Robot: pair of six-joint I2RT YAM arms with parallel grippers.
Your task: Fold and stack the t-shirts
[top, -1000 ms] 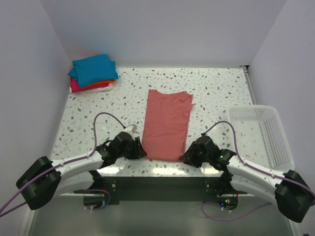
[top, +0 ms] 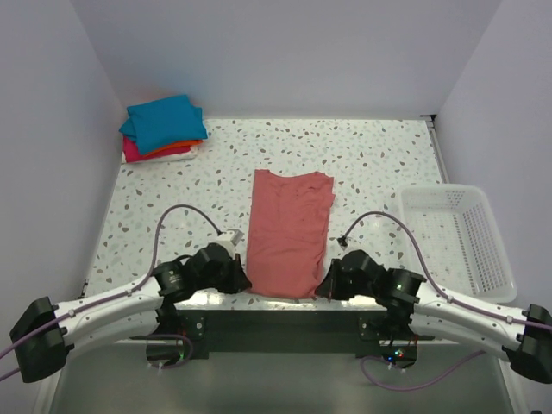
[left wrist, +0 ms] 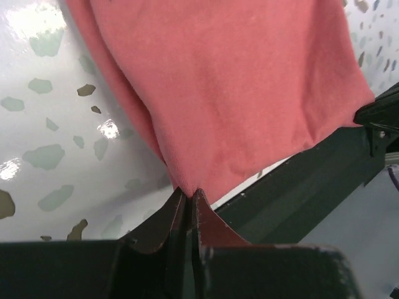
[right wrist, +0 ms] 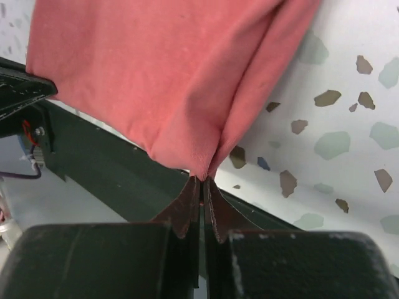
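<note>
The red shirt (top: 289, 224), folded lengthwise into a long strip, runs from the middle of the table to its front edge. At its near left corner my left gripper (top: 247, 288) is shut on the cloth; in the left wrist view the fingertips (left wrist: 177, 208) pinch the red fabric (left wrist: 237, 93). My right gripper (top: 320, 296) is shut on the near right corner, and in the right wrist view its tips meet on the gathered cloth (right wrist: 187, 118). Between the two grippers the hem stretches fairly straight. At the back left lies a stack of folded shirts, a blue one (top: 164, 123) on top.
A white basket (top: 412, 201), empty, stands at the right side. Speckled tabletop (top: 379, 155) is bare behind it and left of the red shirt. Walls close in on the left, back and right.
Both grippers have shut on the shirt's near corners and come toward the front edge. The red shirt has slid the same way, its far end now nearer. The stack is unchanged.
</note>
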